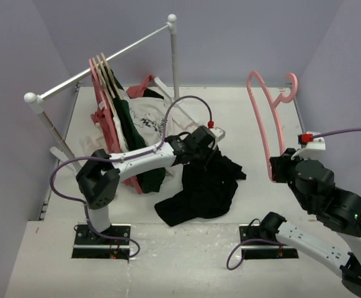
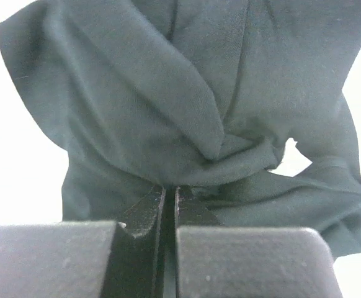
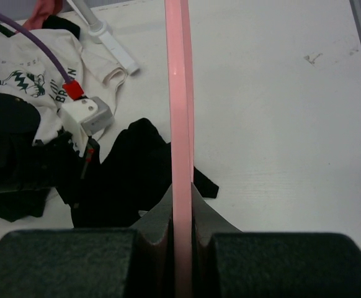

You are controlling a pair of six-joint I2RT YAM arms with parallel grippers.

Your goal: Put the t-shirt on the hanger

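Note:
The black t-shirt [image 1: 206, 192] lies crumpled on the table, its folds bunched at the tips of my left gripper. This gripper is shut on the cloth, and the pinched part is mostly hidden between its fingers. In the left wrist view the t-shirt [image 2: 149, 105] looks dark grey and spreads out ahead of the fingers. My right gripper [image 1: 276, 169] is shut on the pink hanger [image 1: 260, 121] and holds it up to the right of the shirt, hook at the top. Seen edge-on, the hanger [image 3: 180, 105] crosses the right wrist view as a narrow pink bar.
A white rack [image 1: 81, 76] at the left carries several hangers with garments [image 1: 123, 121]. A pale printed shirt [image 1: 146, 118] is close behind my left arm. Bare table [image 1: 236, 112] shows between the dark shirt and the back wall.

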